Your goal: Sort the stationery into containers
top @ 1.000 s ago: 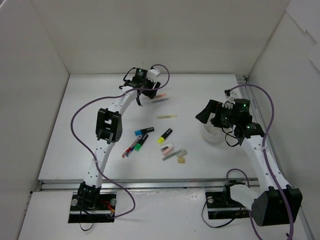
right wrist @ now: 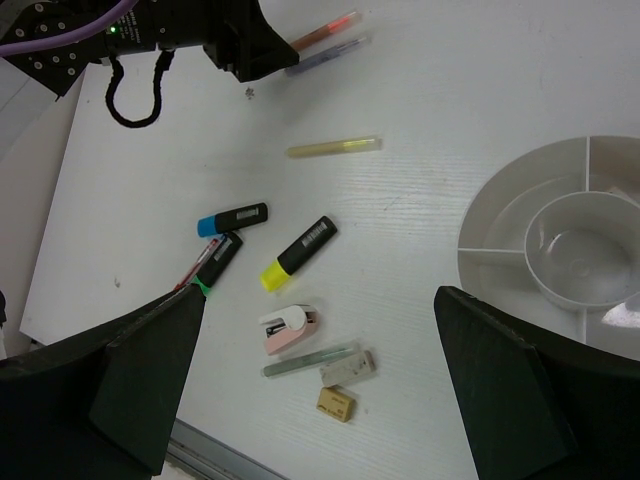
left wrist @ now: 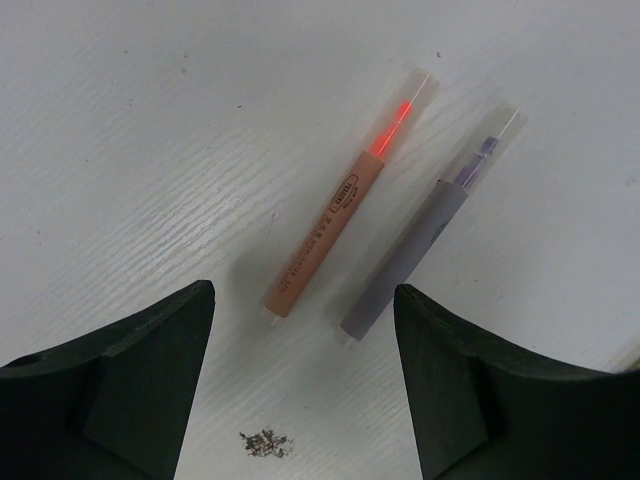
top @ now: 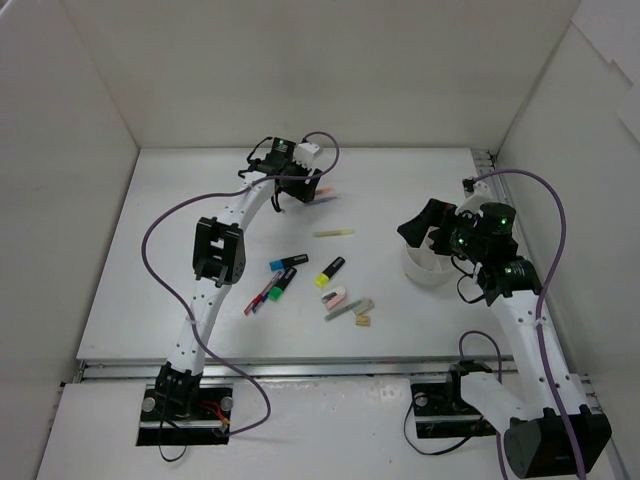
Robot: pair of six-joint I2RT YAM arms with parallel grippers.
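Note:
My left gripper stands open just above an orange marker [left wrist: 320, 230] and a purple-grey marker [left wrist: 405, 255], nothing held. My right gripper is open beside the white compartment container [right wrist: 495, 200]. On the table lie a yellow marker [right wrist: 335, 145], blue [right wrist: 240, 218], green [right wrist: 220, 262] and yellow-capped [right wrist: 298, 250] highlighters, red and blue pens [top: 262, 295], a pink-white stapler [right wrist: 290, 335], a grey-green stick [right wrist: 300, 362], a grey block [right wrist: 347, 368] and a tan block [right wrist: 335, 404].
Walls bound the white table [top: 160, 260] at back and sides. Its left part is clear, as is the back right. A metal rail [top: 300, 369] runs along the front edge.
My right arm has shifted slightly rightward over the container. My left gripper is nearly where it was.

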